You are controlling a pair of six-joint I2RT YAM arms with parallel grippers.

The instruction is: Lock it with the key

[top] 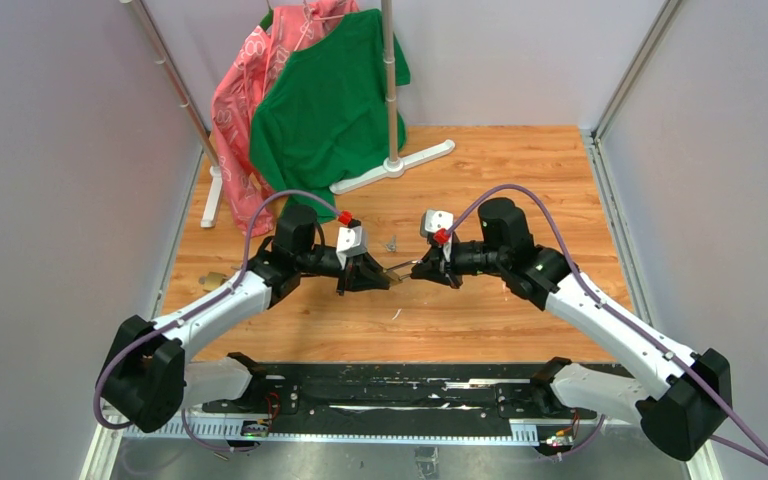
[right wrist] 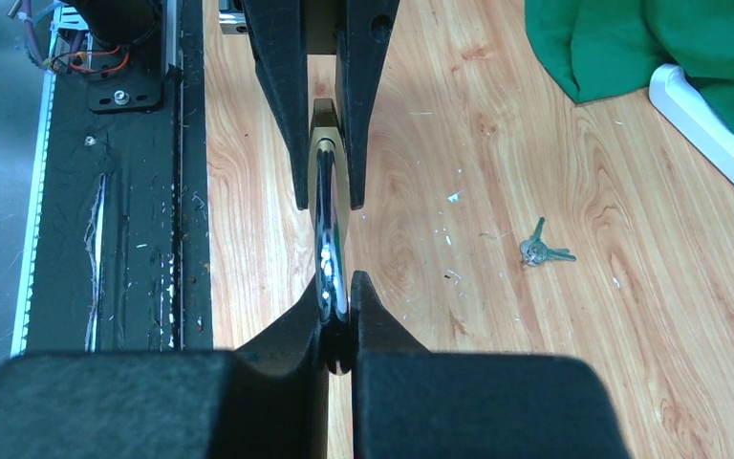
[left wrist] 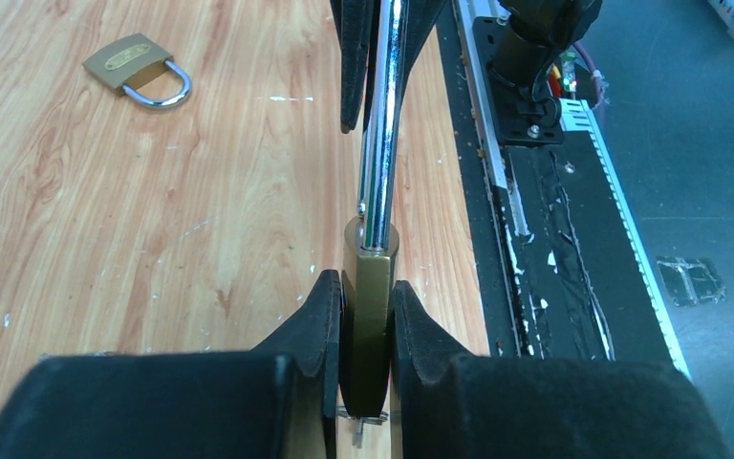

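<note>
A brass padlock (left wrist: pixel 371 316) is clamped by its body in my left gripper (top: pixel 385 283), which is shut on it. Its steel shackle (right wrist: pixel 330 234) points towards the right arm, and my right gripper (top: pixel 415 270) is shut on the curved end. In the left wrist view, the shackle (left wrist: pixel 382 134) runs into the top of the body; I cannot tell whether both legs are fully seated. A small key (left wrist: pixel 358 428) with a ring shows just past the far end of the body; how deep it sits is hidden by the fingers.
A second padlock (left wrist: pixel 134 65) lies on the wooden table at the left. A small bunch of keys (right wrist: pixel 542 248) rests on the table behind the grippers. At the back stands a rack foot (top: pixel 390 167) with a green shirt (top: pixel 325 110). The table's right side has a padlock on it, beneath the right arm.
</note>
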